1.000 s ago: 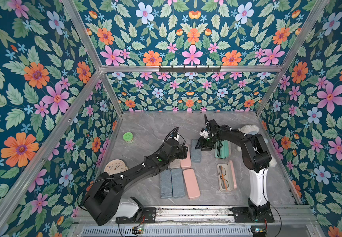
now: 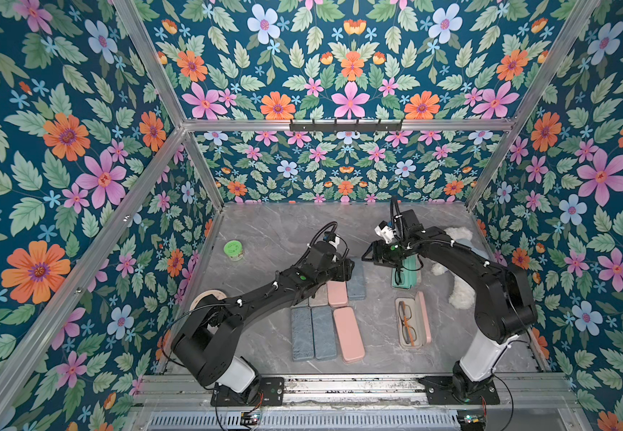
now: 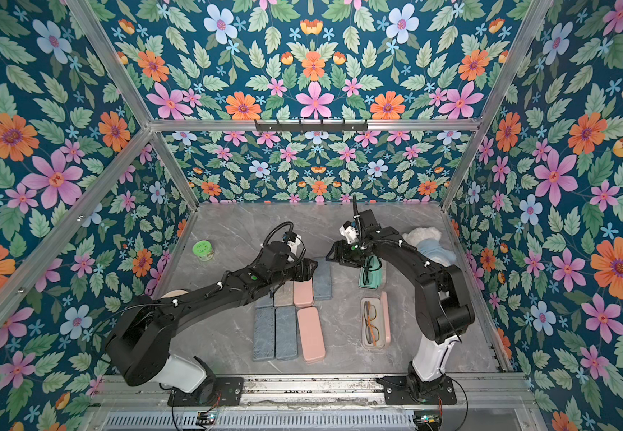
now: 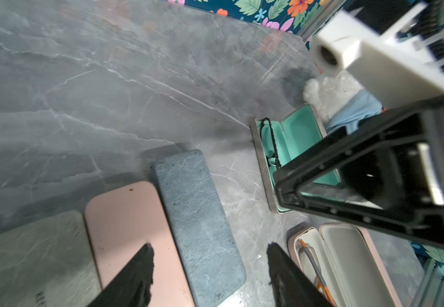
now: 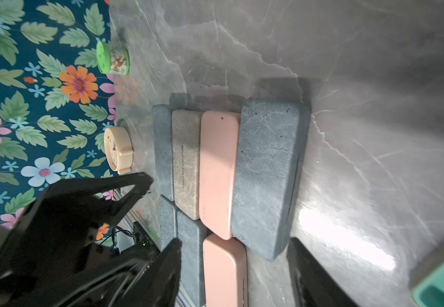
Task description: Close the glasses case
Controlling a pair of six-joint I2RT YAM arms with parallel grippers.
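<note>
Two glasses cases lie open: a green-lined one with dark glasses inside, and a pink one holding orange-framed glasses. A closed blue-grey case rests against a closed pink case. Over this pair, my left gripper has its fingers apart and nothing between them. My right gripper hangs above the table between the blue-grey case and the green one, also open and empty. In the top left view, the right arm partly covers the green case.
More closed cases lie in rows at the front middle. A green-lidded tub stands back left, and a plush toy lies at the right. Both grippers are close together; the table's back strip is free.
The blue-grey case has shifted slightly left and forward, closer to the pink case. Since about a second ago, my right gripper has moved up and slightly toward the front, and my left gripper has moved right.
</note>
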